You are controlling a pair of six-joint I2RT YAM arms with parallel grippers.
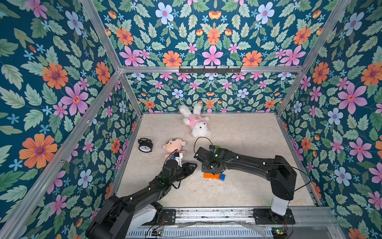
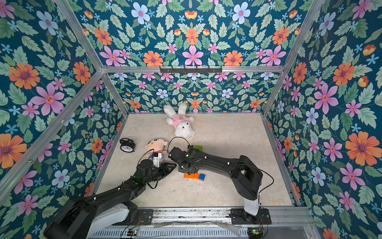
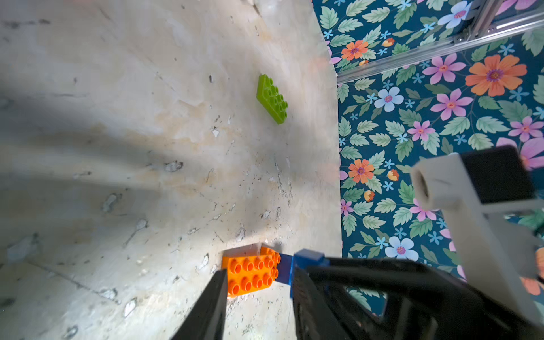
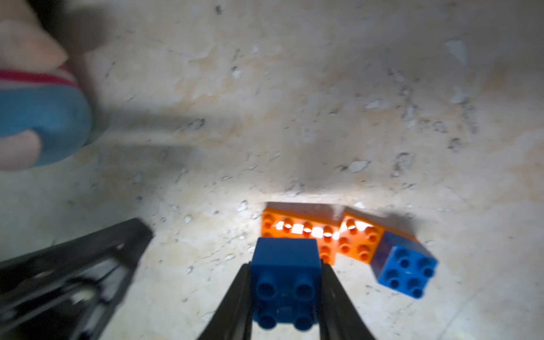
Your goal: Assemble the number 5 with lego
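My right gripper is shut on a blue brick (image 4: 286, 260), held above orange bricks (image 4: 300, 221) that lie on the table in a row with another blue brick (image 4: 403, 266) at one end. My left gripper hovers beside them, its fingertips apart with nothing visible between them; it also shows at the lower left of the right wrist view. A green brick (image 3: 271, 99) lies farther back on the table.
A pink plush doll (image 1: 173, 145), a white plush toy (image 1: 199, 125) and a black alarm clock (image 1: 145, 145) lie at the back and left. The table's right side (image 2: 258, 139) is bare.
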